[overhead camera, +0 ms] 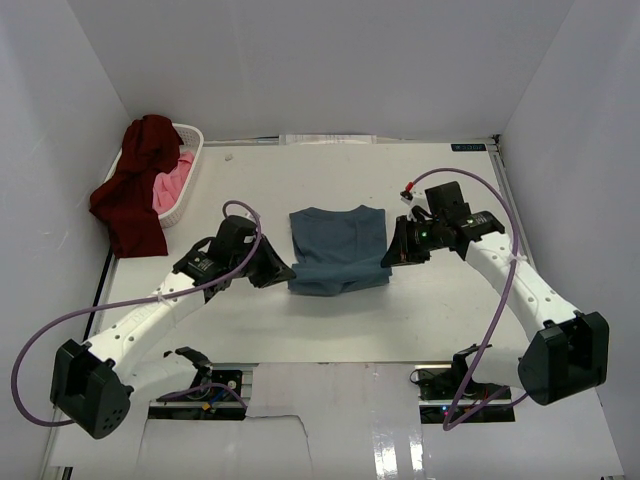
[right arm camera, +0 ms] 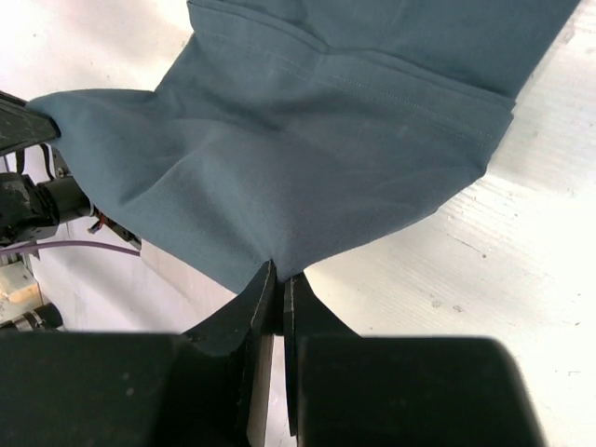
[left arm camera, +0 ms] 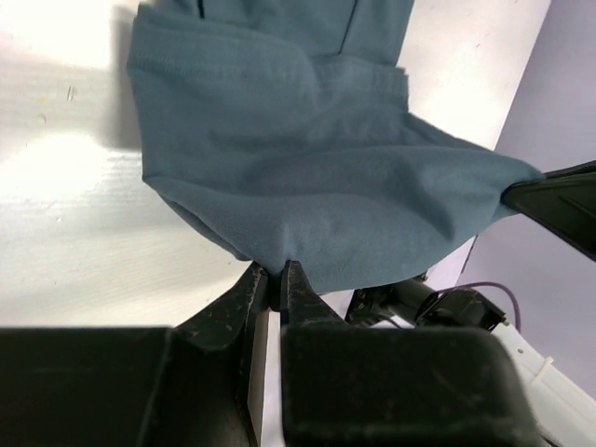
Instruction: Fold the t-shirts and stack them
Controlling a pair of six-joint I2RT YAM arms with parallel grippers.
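A blue-grey t-shirt point(overhead camera: 340, 234) lies folded in a narrow strip on the middle of the table, its near end raised off the surface. My left gripper point(overhead camera: 291, 273) is shut on the near left corner of that end. At the near right corner, my right gripper point(overhead camera: 386, 262) is shut on the fabric too. The lifted cloth point(left arm camera: 363, 200) sags between the two grippers and hangs over the lower part of the shirt. In the right wrist view, a stitched hem point(right arm camera: 400, 88) runs across the shirt beyond the raised part.
A white basket point(overhead camera: 190, 150) stands at the back left, holding a pink cloth point(overhead camera: 172, 183) and a dark red cloth point(overhead camera: 140, 185) that spills onto the table. Bare white table point(overhead camera: 440, 165) surrounds the shirt.
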